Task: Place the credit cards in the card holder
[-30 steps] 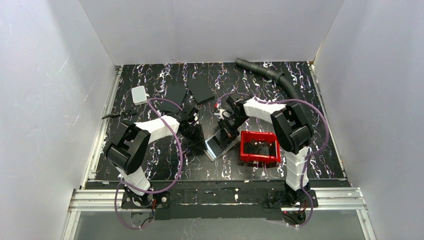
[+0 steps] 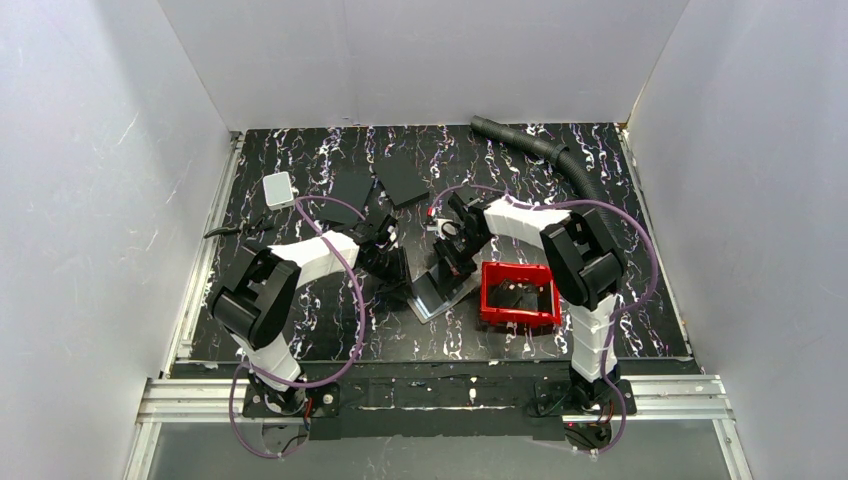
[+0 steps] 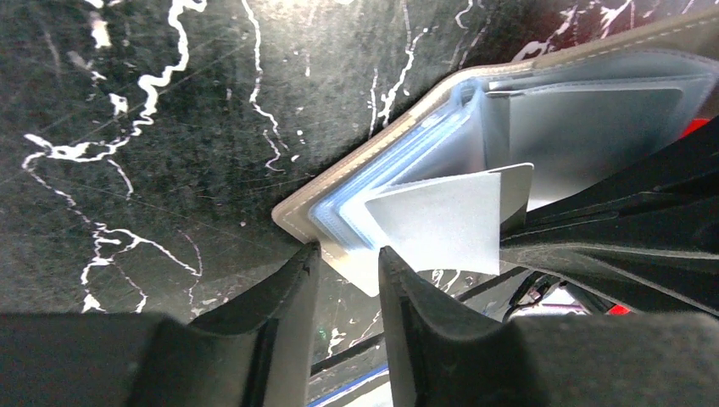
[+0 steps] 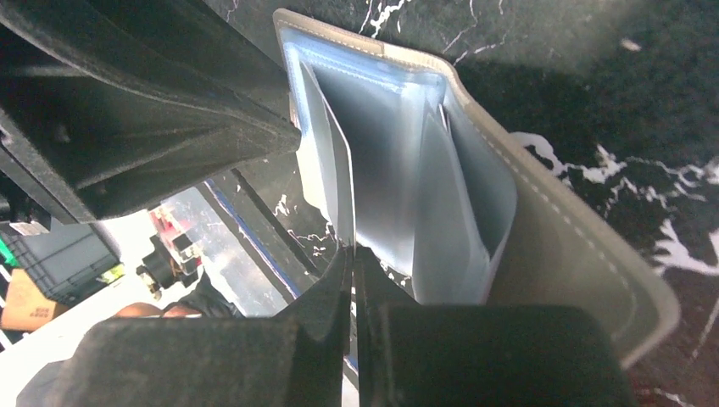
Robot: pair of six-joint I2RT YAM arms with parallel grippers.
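The card holder point(image 2: 432, 308), tan-edged with clear plastic sleeves, lies spread on the table between my two grippers. A thin pale card point(image 3: 449, 216) stands tilted at its sleeves, partly inside the clear plastic. My right gripper is shut on the upper edge of that card. At the holder's corner, my left gripper is part open, its fingertips apart; the tan edge and sleeve corner lie just beyond them. Whether they touch the holder cannot be told. Another clear sleeve point(image 4: 445, 212) stands open beside the held card.
A red basket point(image 2: 557, 318) with dark contents stands close right of the holder. Dark flat blocks point(image 2: 400, 180), a white box point(image 2: 278, 190) and a black tube point(image 2: 540, 148) lie farther back. The table left of the holder is free.
My right gripper has shifted very slightly to the left. The left arm and the holder look almost unmoved.
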